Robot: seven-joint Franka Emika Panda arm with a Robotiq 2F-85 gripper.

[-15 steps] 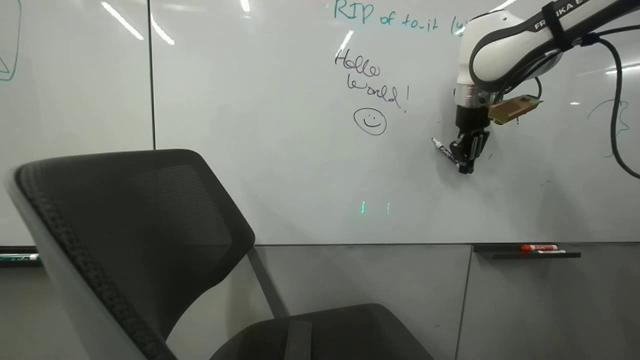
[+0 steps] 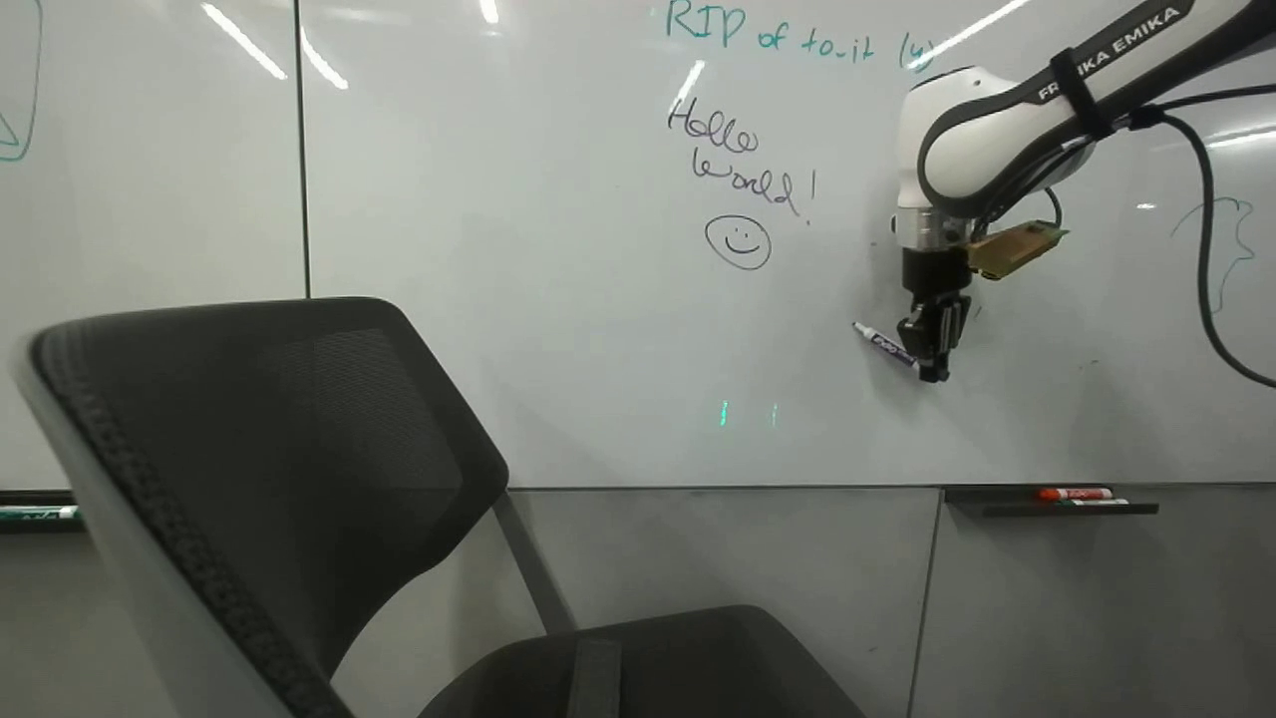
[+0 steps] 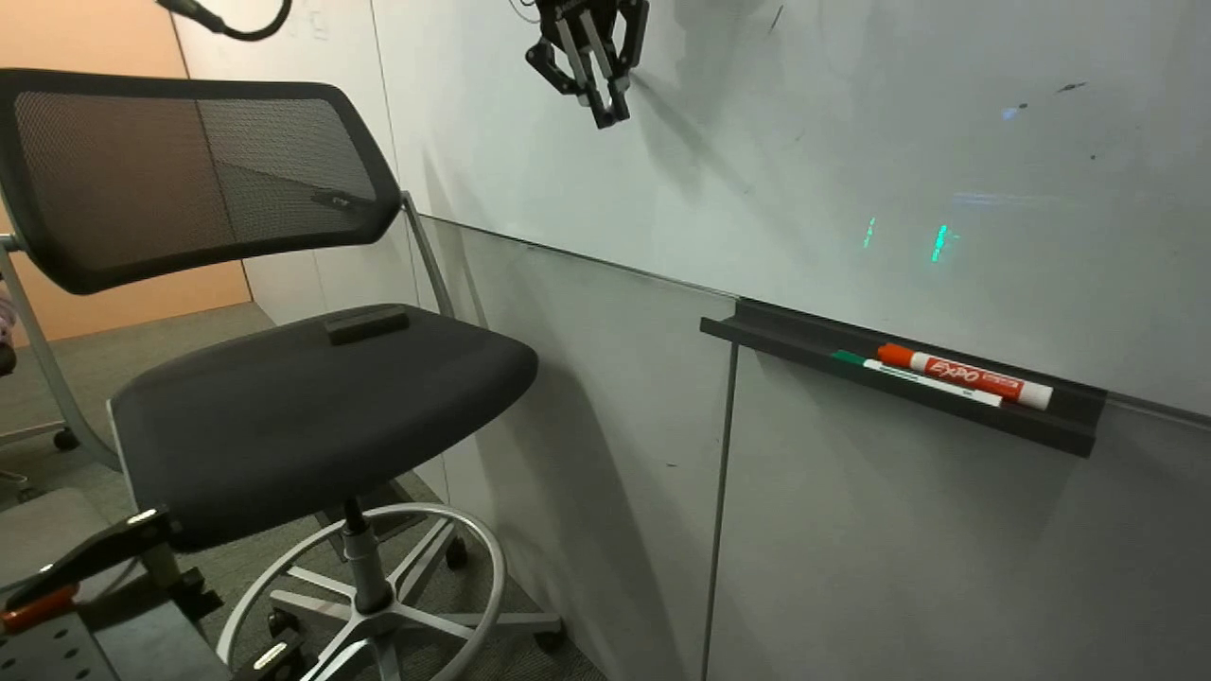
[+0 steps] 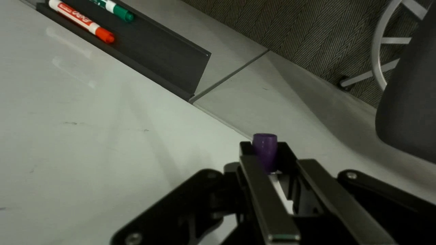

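Observation:
A marker with a white body and dark label [image 2: 886, 345] sticks out to the left of my gripper [image 2: 936, 373] in exterior view 1, tilted, its far end higher. In the wrist view its purple cap [image 4: 266, 151] sits between the fingertips, and my gripper is shut on it. Exterior view 2 catches only the lower part of the gripper [image 3: 610, 113] at the top, in front of the whiteboard; the marker is hard to make out there.
Below the whiteboard [image 2: 574, 287] a black tray [image 3: 783, 335] holds a red marker [image 3: 965, 375] and a green-capped marker [image 3: 937, 384]; its near end is bare. A dark office chair [image 2: 275, 455] stands to the left. Handwriting and a smiley [image 2: 738, 241] mark the board.
My arm and gripper have come down along the board with the marker, shifting slightly left at the wrist. The marker lies a little flatter than before.

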